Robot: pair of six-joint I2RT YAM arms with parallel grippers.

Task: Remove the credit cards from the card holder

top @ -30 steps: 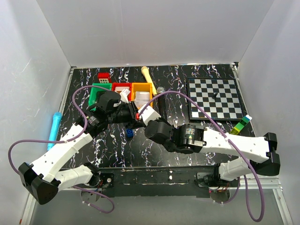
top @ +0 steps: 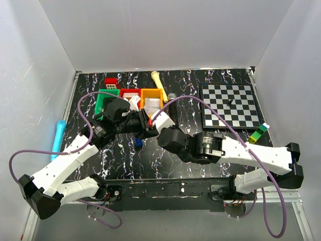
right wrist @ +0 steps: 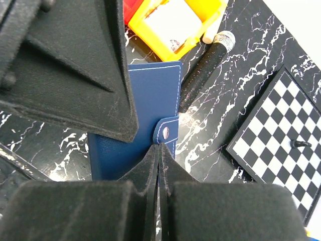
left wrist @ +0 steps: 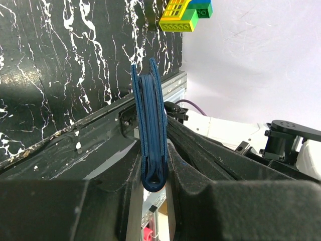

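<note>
Dark blue with pale stitching, the card holder is held upright by my left gripper, which is shut on it. Seen edge-on in the left wrist view, the card holder shows narrow layers between its outer faces; no credit card can be made out. Its snap flap with a round metal stud lies against the face in the right wrist view. Just below that flap, my right gripper is shut with its fingertips together and nothing between them; the flap is outside. Both arms hide the holder from above.
Behind the holder are an orange tray and a black microphone. A chessboard lies at the back right, with toy bricks near it. Bare table shows between the chessboard and the microphone.
The right hand has shifted slightly to the right in the top view. Its fingers closed right by the card holder's snap flap but did not catch hold of it.
</note>
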